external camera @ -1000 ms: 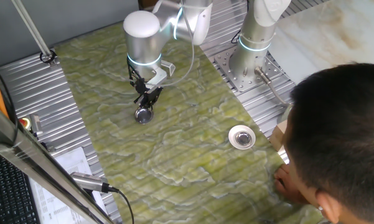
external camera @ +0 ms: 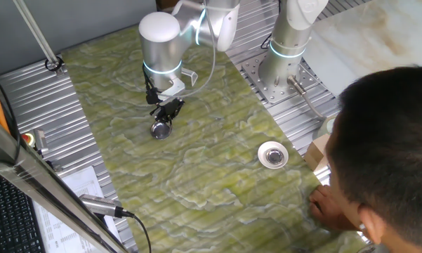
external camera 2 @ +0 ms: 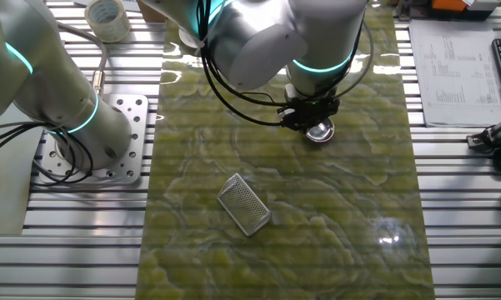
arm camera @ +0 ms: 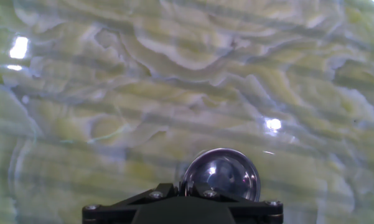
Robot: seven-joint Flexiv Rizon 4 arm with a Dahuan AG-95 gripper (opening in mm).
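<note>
A small shiny metal cup (external camera: 161, 131) is at the tip of my gripper (external camera: 166, 119), over the green marbled sheet. In the wrist view the round cup (arm camera: 224, 174) sits right of centre, partly covered by the right finger (arm camera: 210, 194). My gripper has its fingertips drawn together at the cup's left rim, shut on that edge. From exterior view 2 the bright cup (external camera 2: 320, 131) shows just below the black gripper (external camera 2: 307, 119). Whether its base touches the sheet, I cannot tell.
A white dish (external camera: 263, 161) with a round metal piece stands near the sheet's right edge. A flat metal grater (external camera 2: 243, 204) lies on the sheet, seen in exterior view 2. A person (external camera: 390, 147) leans in at right, hand on the edge. The sheet's front middle is clear.
The cup and fingertips have shifted very slightly to the left in exterior view 1. The person's head has moved a little. The dish stays where it was.
</note>
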